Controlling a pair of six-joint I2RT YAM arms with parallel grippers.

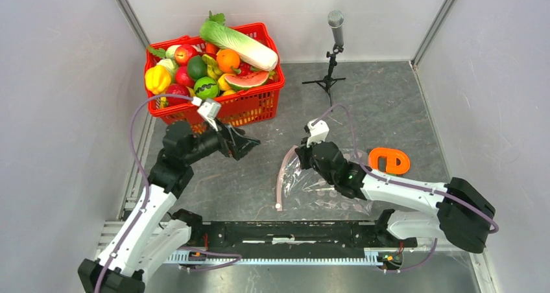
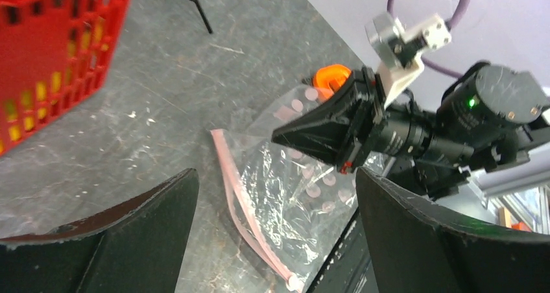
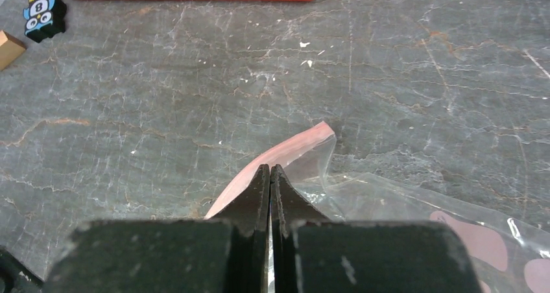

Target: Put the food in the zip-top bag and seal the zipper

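A clear zip-top bag [image 1: 310,194] with pink spots lies on the grey floor, its pink zipper edge [image 1: 281,183] facing left and curving at the upper end. Above the bag, my right gripper [image 1: 299,158] is shut with nothing between its fingers. In the right wrist view its tips [image 3: 270,170] overlap the bag, and the zipper edge [image 3: 285,152] runs outside them. My left gripper [image 1: 250,149] hangs between basket and bag. Its fingers [image 2: 152,205] stand wide apart, empty. Toy food such as the watermelon slice [image 1: 248,80] and orange [image 1: 228,60] fills the red basket [image 1: 263,105].
Behind the bag stands a microphone on a small tripod [image 1: 329,72]. An orange ring-shaped object [image 1: 403,161] lies right of the bag. Floor between basket and bag is bare. A dark block [image 3: 44,15] shows in the right wrist view.
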